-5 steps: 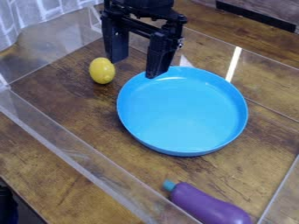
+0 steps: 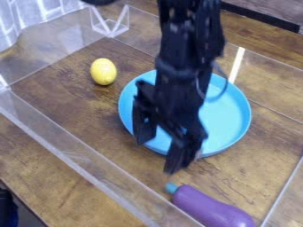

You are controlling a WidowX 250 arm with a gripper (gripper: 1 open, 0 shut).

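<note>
My dark gripper [image 2: 166,133] is low over the blue plate [image 2: 232,111] in the middle of the view, open, its several dark fingers hiding much of the plate. A purple eggplant [image 2: 211,207] lies below the plate at the lower right, just under the gripper. A yellow lemon-like object [image 2: 103,71] lies to the upper left of the plate.
Wooden tabletop [image 2: 71,168] surrounds the plate, with clear plastic strips or edges along the lower left and right. A small pale item [image 2: 108,22] is at the top left, above the lemon.
The gripper has moved down and toward the front, from above the back of the plate to over its middle and front. The plate, eggplant and lemon have stayed in place.
</note>
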